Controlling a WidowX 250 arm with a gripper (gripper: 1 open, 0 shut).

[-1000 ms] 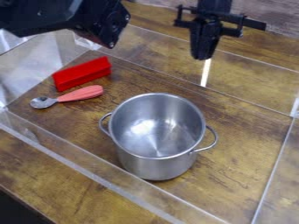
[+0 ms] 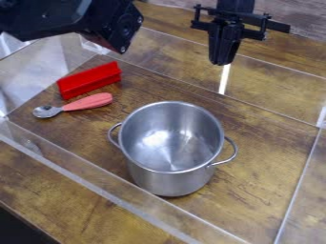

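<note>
A steel pot [image 2: 171,168] with two side handles stands in the middle front of the wooden table. To its left lie a red block [image 2: 88,80] and a scoop with a pink handle [image 2: 86,102]. My gripper [image 2: 222,55] hangs at the top centre right, above and behind the pot, apart from all these objects. It looks shut, with nothing visible between its fingers.
Clear low walls or panels border the workspace [image 2: 268,162] at left, front and right. The dark arm fills the top left. Bare wood lies right of the pot and behind it.
</note>
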